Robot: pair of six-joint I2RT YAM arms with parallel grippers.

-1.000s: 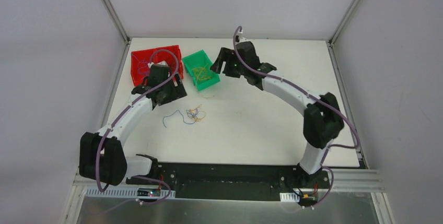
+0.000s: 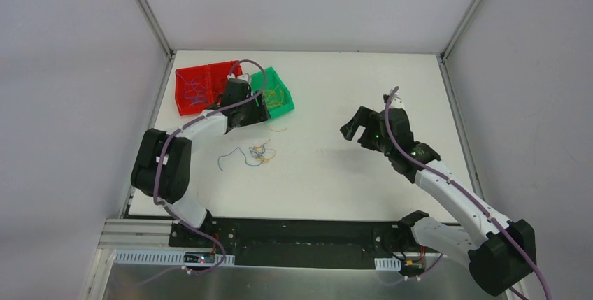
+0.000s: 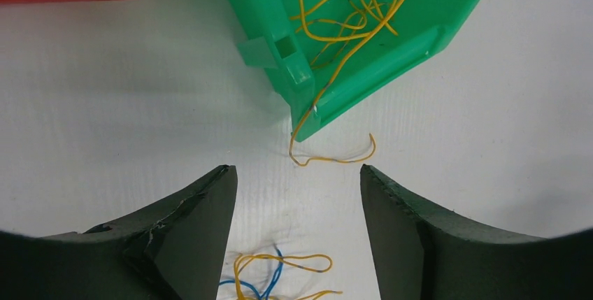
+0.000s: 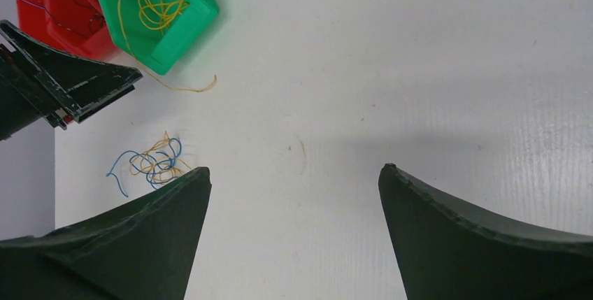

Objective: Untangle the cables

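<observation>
A tangle of blue and yellow cables (image 2: pixel 260 153) lies on the table below the bins. The green bin (image 3: pixel 398 69) holds yellow cables (image 3: pixel 336 34); one strand hangs over its corner onto the table. My left gripper is over the table just in front of that corner, fingers apart with nothing between them, with the tangle partly in view on the near side. My right gripper stands open and empty over the right-middle of the table.
A red bin (image 2: pixel 189 90) with cables inside sits left of the green bin. The middle and right of the table (image 2: pixel 336 181) are clear apart from small marks.
The left arm has moved up and right toward the green bin. The right arm has swung away from the green bin to the right and down.
</observation>
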